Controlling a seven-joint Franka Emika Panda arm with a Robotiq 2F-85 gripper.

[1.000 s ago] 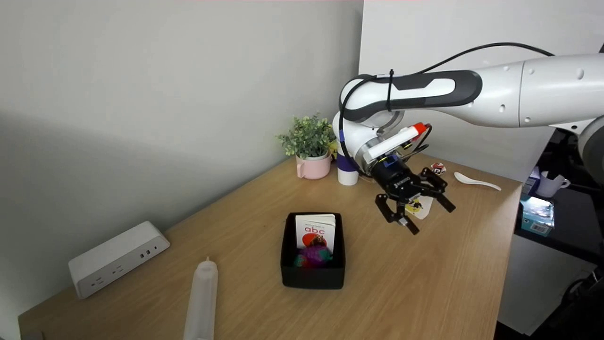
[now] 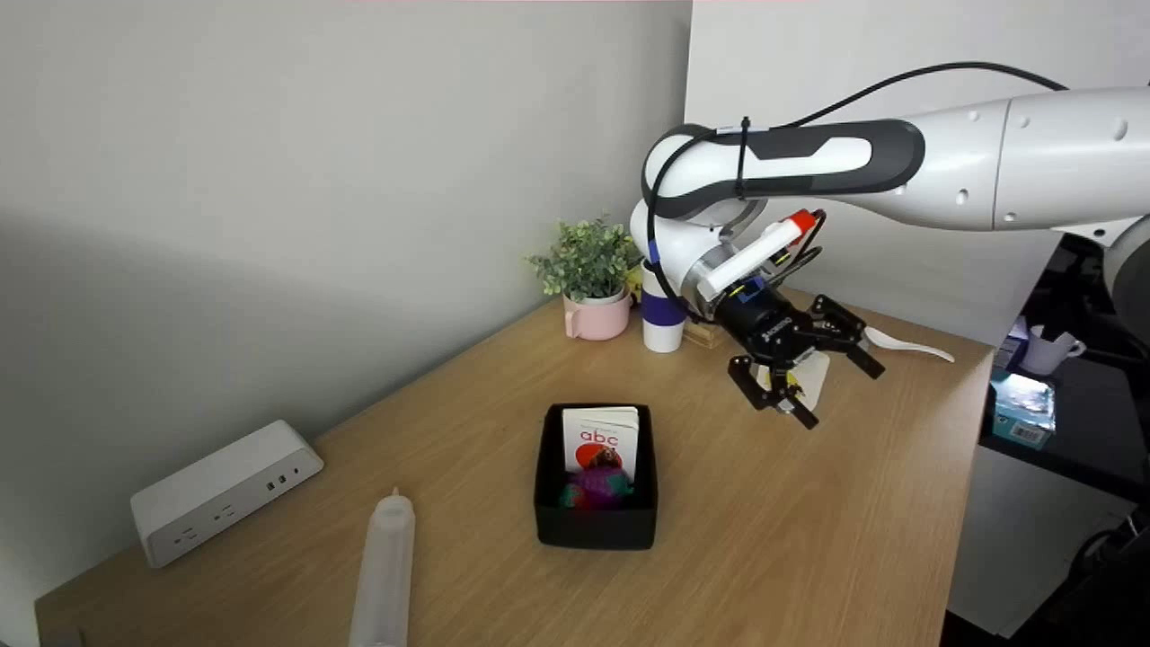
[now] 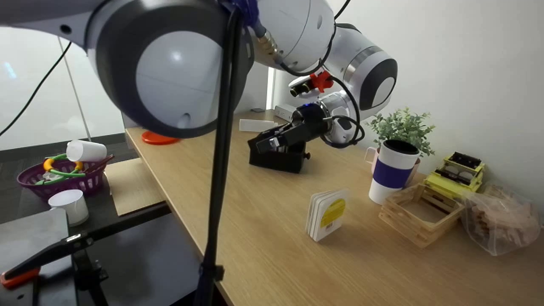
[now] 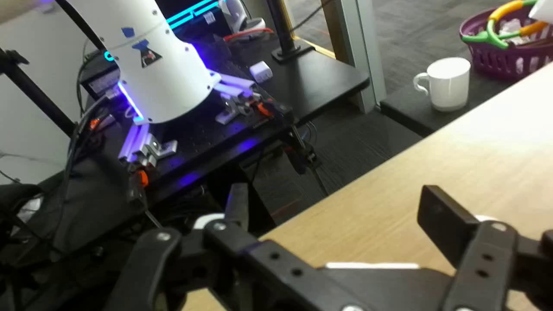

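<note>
My gripper (image 2: 842,394) stands open above the right part of the table, with nothing between its fingers. In the wrist view its two black fingers (image 4: 444,220) are spread wide over the table edge. Behind it in exterior view 1, partly covered, is a white card book (image 2: 810,377); exterior view 2 shows this book (image 3: 327,214) standing upright with a yellow patch. A black box (image 2: 595,528) sits mid-table, holding an "abc" book (image 2: 604,431) and a purple, green and red toy (image 2: 599,489). The gripper is apart from both the box and the card book.
Along the wall stand a potted plant (image 2: 598,313), a purple-banded cup (image 3: 392,173), a wooden crate (image 3: 420,216) and a plastic bag (image 3: 502,219). A white spoon (image 2: 908,345) lies near the right edge. A power strip (image 2: 226,491) and clear tube (image 2: 384,566) occupy the left.
The arm and its open gripper have risen slightly, and the fingers have shifted a little right. A small red-and-white item behind the gripper is now hidden. The box and its contents have stayed put.
</note>
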